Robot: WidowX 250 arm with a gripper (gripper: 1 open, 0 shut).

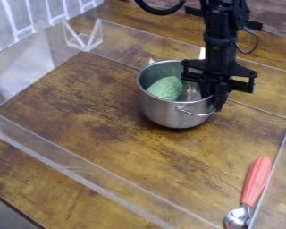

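A steel pot (174, 114) with a green round object (166, 88) inside sits on the wooden surface at the centre right. My black gripper (211, 88) is at the pot's right rim, its lower part hidden by or against the rim, so I cannot tell whether it is open or shut.
A red-handled scoop (256, 183) lies at the lower right. Clear plastic walls (97, 188) edge the wooden work area (74, 107). The left and middle of the surface are clear.
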